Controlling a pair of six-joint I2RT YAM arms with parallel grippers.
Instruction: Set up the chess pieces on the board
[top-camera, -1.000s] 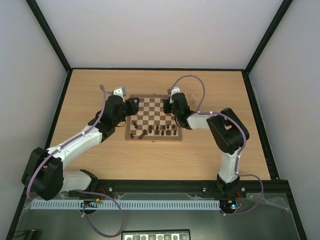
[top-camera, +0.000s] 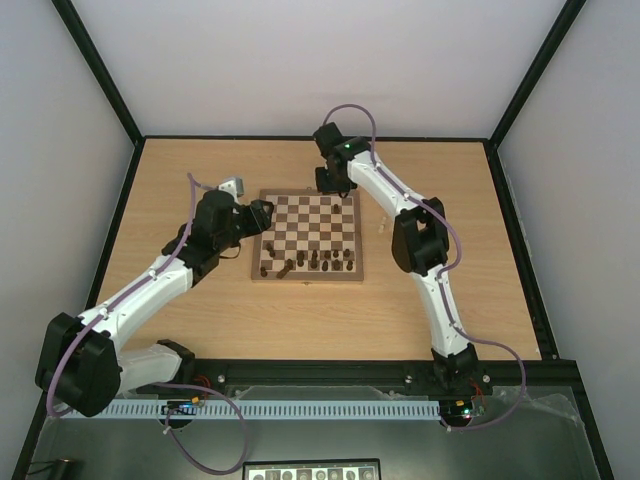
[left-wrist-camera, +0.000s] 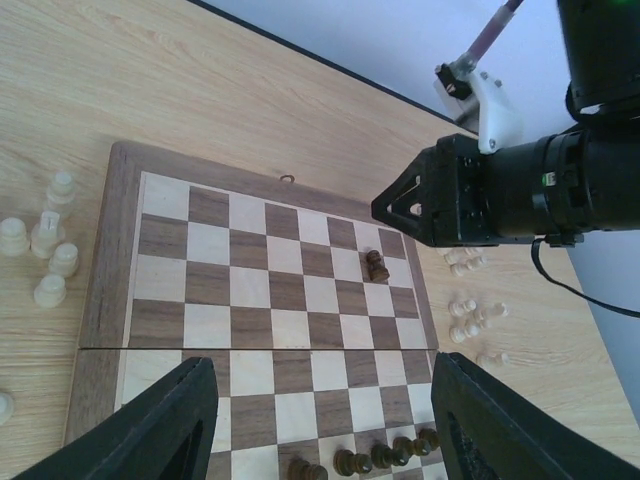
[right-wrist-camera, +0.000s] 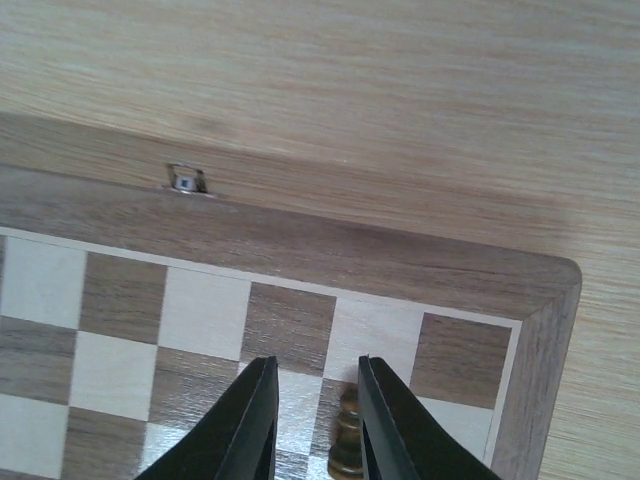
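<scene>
The checkered board (top-camera: 307, 191) lies flat on the table. Several dark pieces (top-camera: 314, 263) stand along its near side, and one dark piece (top-camera: 284, 270) there looks tipped over. A lone dark piece (right-wrist-camera: 346, 450) is on a square near the far right corner, partly covered by a finger of my right gripper. That gripper's fingers are apart, holding nothing; from above it shows at the board's far edge. Over the board's left edge, my left gripper (top-camera: 268, 215) is open, with only the board and some dark pieces below between its fingers.
Light pieces (left-wrist-camera: 48, 235) stand in a group left of the board, and more light pieces (left-wrist-camera: 465, 310) are off its right side. The right forearm hides some of these from above. The table's front stretch is clear.
My right gripper has gone from above the right part of the board to its far edge. The left gripper has shifted a little left. The lone dark piece is now uncovered from above.
</scene>
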